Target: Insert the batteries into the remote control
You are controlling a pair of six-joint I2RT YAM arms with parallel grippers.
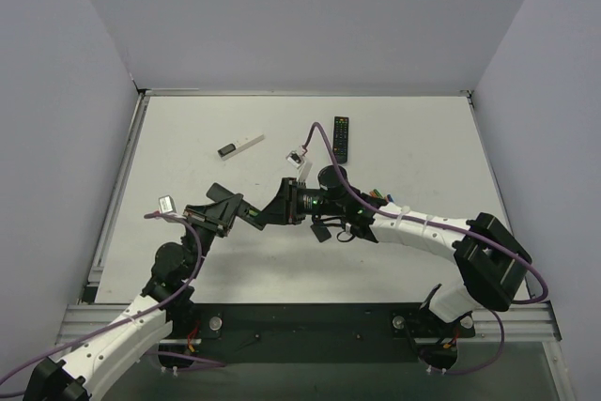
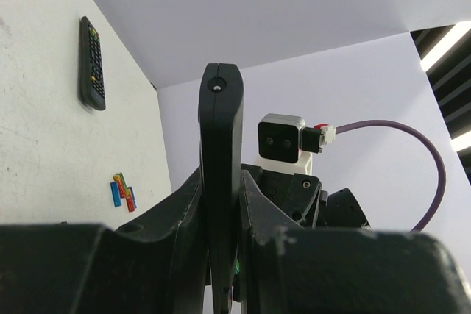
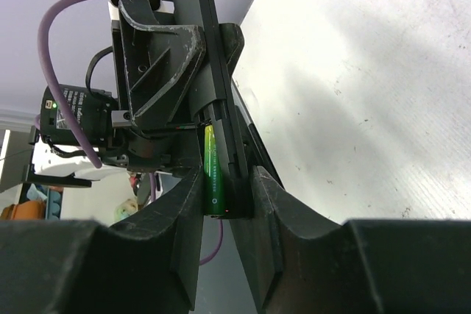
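Note:
A black remote [image 1: 222, 192] is held slanted above the table by my left gripper [image 1: 225, 212], which is shut on it; in the left wrist view it stands end-on between the fingers. My right gripper [image 1: 274, 210] is at the remote's other end, where the right wrist view shows a green-yellow battery [image 3: 213, 170] in the compartment between its fingertips. Whether those fingers grip anything I cannot tell. The loose dark piece [image 1: 319, 230] on the table is partly hidden by the right arm.
Coloured batteries lie on the table at the right. A second black remote [image 1: 341, 138] and a white remote [image 1: 241, 146] lie at the back. The front middle of the table is clear.

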